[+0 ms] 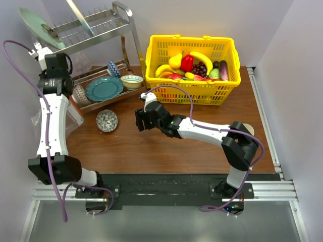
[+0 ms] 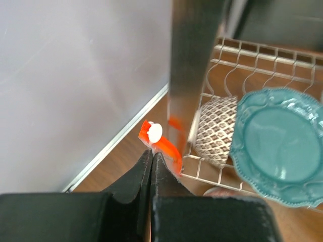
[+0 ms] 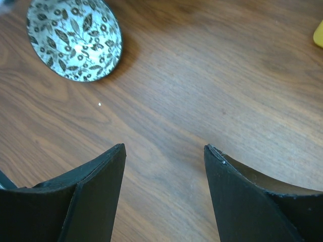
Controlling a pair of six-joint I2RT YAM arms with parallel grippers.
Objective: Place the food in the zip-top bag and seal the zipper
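Observation:
My left gripper is shut on the zip top bag, whose orange zipper strip [image 2: 172, 155] and white slider [image 2: 155, 132] show at its fingertips. In the top view the clear bag [image 1: 74, 120] hangs at the left, partly hidden by the left arm. My right gripper [image 1: 142, 120] is part open and empty above the wooden table [image 3: 166, 101]. The food, toy fruit and vegetables [image 1: 187, 64], lies in the yellow basket [image 1: 189, 96] at the back right.
A steel dish rack [image 1: 108, 43] with plates and bowls stands at the back left, close to my left gripper. A patterned bowl [image 1: 106, 120] sits on the table. The centre front is clear. A round cream object lies at the right edge.

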